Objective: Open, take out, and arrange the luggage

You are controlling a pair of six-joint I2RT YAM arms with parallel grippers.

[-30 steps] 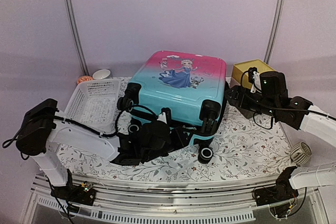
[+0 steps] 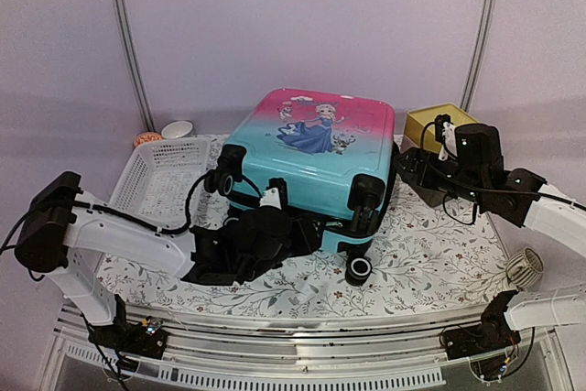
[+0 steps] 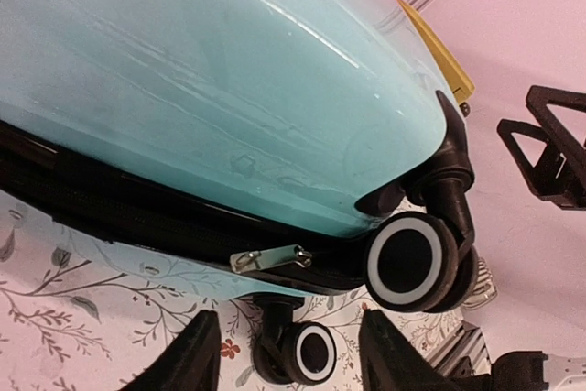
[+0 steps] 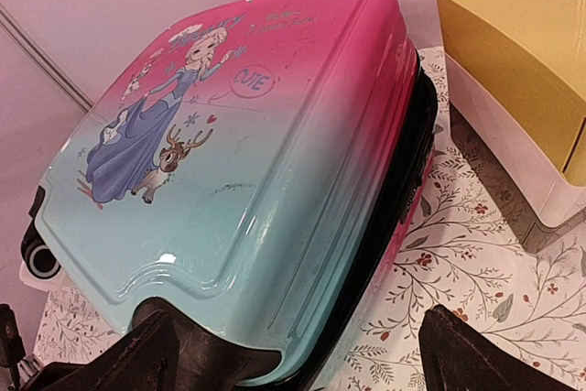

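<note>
A pink-to-teal suitcase (image 2: 320, 153) with a princess print lies flat in the centre, wheels toward the front. In the left wrist view a small metal zipper pull (image 3: 265, 259) sits on its dark front seam, beside a wheel (image 3: 405, 263). My left gripper is at the front, low and just short of the seam, its fingers apart with nothing visibly held. My right gripper stands open by the suitcase's right front corner, nothing held between its fingers.
A white basket (image 2: 160, 185) stands left of the suitcase, with small bowls behind it. A yellow box (image 4: 508, 25) stands at the right, and a striped mug (image 2: 525, 267) at the right front. Patterned tabletop is bare in front.
My left arm and gripper have shifted slightly around the suitcase's front. The right arm and the suitcase look unchanged.
</note>
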